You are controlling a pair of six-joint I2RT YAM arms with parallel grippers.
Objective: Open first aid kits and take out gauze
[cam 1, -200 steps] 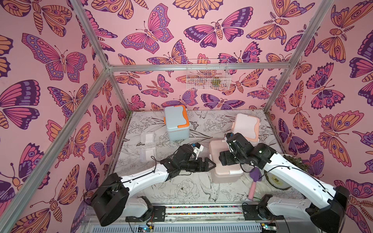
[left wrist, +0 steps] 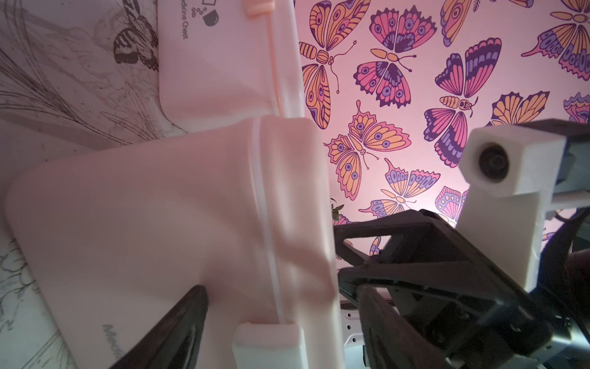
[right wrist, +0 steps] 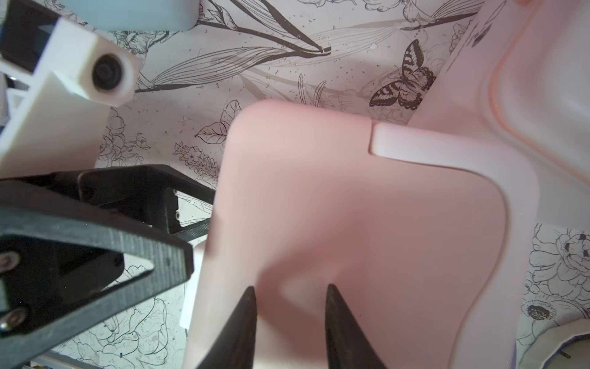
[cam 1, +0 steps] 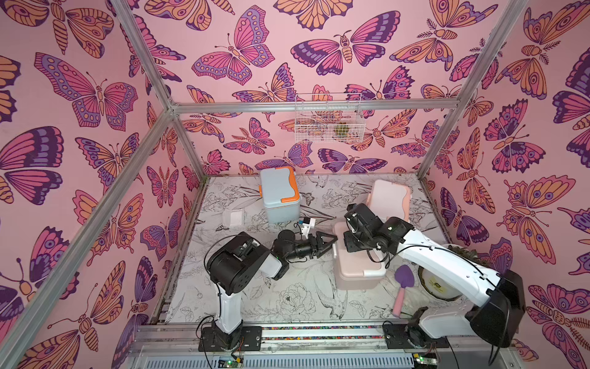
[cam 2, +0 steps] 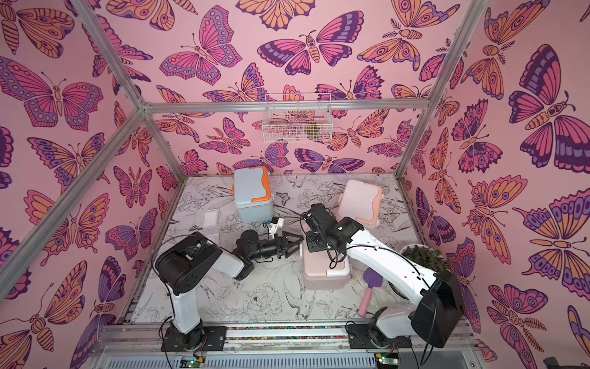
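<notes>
A pale pink first aid kit (cam 1: 362,278) stands right of the table's middle with its lid down. At its left side my left gripper (cam 2: 296,244) is open; in the left wrist view a white latch (left wrist: 270,345) shows between its spread fingers. My right gripper hovers at the lid; its fingers (right wrist: 242,329) stand a little apart with lid surface behind, and nothing held is clear. A second pink kit (cam 1: 388,198) is behind. A blue-grey kit (cam 1: 281,187) with orange trim stands at back left, shut. No gauze shows.
A small clear container (cam 1: 233,217) lies at left. A purple and pink spatula (cam 1: 402,289) and a potted plant (cam 2: 424,258) are at right. A wire basket (cam 1: 330,126) hangs on the back wall. Front left table is clear.
The left arm has swung from low at the left to a folded pose, its gripper staying by the kit's left side. The right gripper has shifted left over the lid.
</notes>
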